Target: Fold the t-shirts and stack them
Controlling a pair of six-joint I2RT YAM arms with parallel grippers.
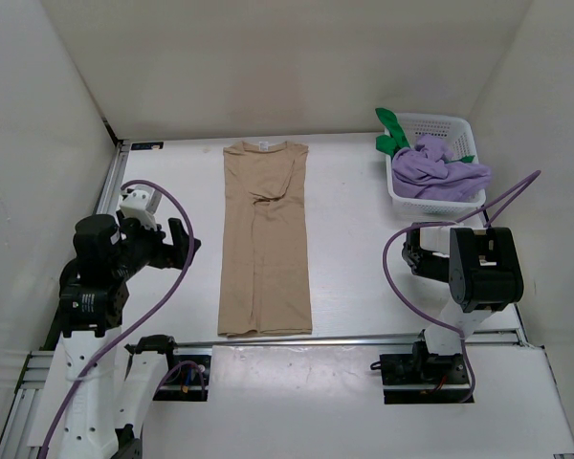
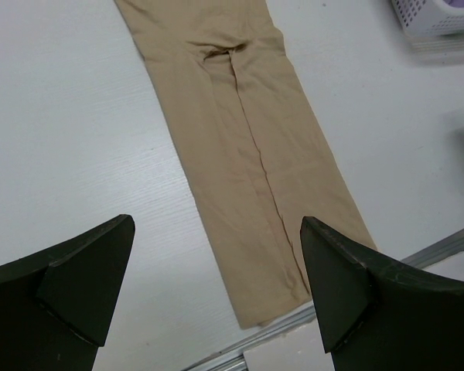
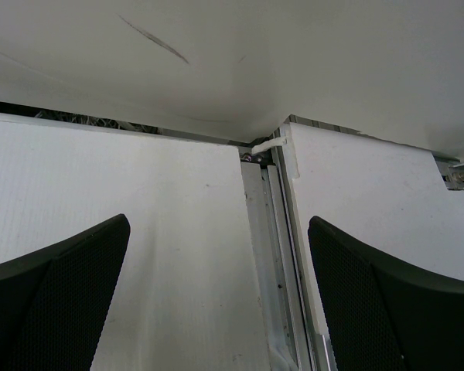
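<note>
A tan t-shirt (image 1: pixel 265 249) lies on the white table with both sides folded inward into a long strip. Its collar is at the back wall and its hem reaches the front rail. A seam runs down its middle, with a small bunched crease (image 2: pixel 224 52) near the chest. To the shirt's left, my left gripper (image 1: pixel 189 243) stands open and empty, apart from the cloth. Over at the right edge, my right gripper is open too, with only bare table and rail between its fingers. Purple cloth (image 1: pixel 438 172) and green cloth (image 1: pixel 392 134) are heaped in the basket.
The white basket (image 1: pixel 430 206) sits at the back right corner, green cloth hanging over its left rim. Bare table (image 1: pixel 349 229) lies between shirt and basket. A metal rail (image 1: pixel 364 339) borders the front; walls enclose the back and sides.
</note>
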